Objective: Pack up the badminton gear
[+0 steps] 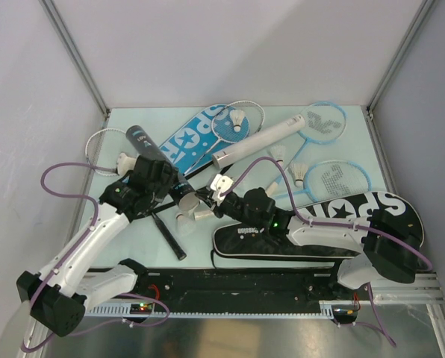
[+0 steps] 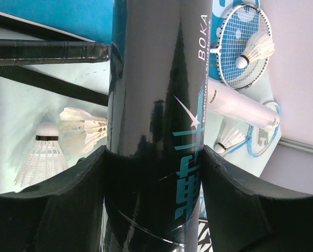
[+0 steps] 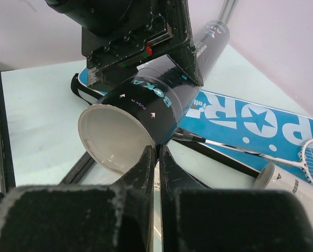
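Observation:
A long black shuttlecock tube (image 1: 140,139) with a pale end cap (image 3: 112,137) is held slanting above the table. My left gripper is closed around it, a finger pressed to each side. The right gripper is shut right at the cap's lower rim; whether it touches or pinches the rim is hard to tell. Shuttlecocks (image 2: 42,152) lie below the tube, others (image 1: 237,119) toward the back and right. Rackets (image 1: 334,181) are spread over the table. The white tube (image 1: 260,142) lies diagonally across the middle.
A blue bag (image 1: 189,142) lies flat at the back left, and a black racket bag (image 1: 282,240) covers the front right. One black racket handle (image 1: 169,239) points toward the front edge. Bare tabletop (image 1: 122,242) shows at the front left.

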